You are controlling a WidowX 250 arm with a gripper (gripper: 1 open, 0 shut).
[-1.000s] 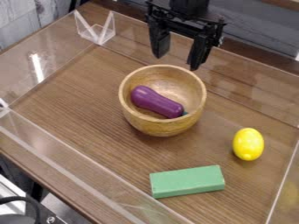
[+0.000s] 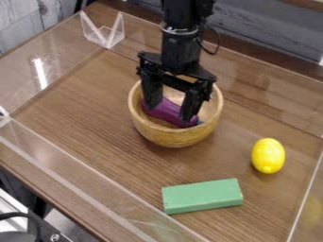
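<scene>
My black gripper (image 2: 175,87) is lowered into a tan bowl (image 2: 177,132), its fingers open on either side above a purple eggplant (image 2: 169,110) lying inside. The gripper hides part of the eggplant and the back of the bowl. I cannot tell whether the fingers touch the eggplant.
A yellow object (image 2: 267,156) lies on the wooden table (image 2: 76,132) at the right, and a green block (image 2: 202,196) at the front. A clear plastic piece (image 2: 104,30) stands at the back left. The left of the table is clear.
My gripper has come down and toward the front, from above and behind the bowl into it, over the eggplant. The other objects look unmoved.
</scene>
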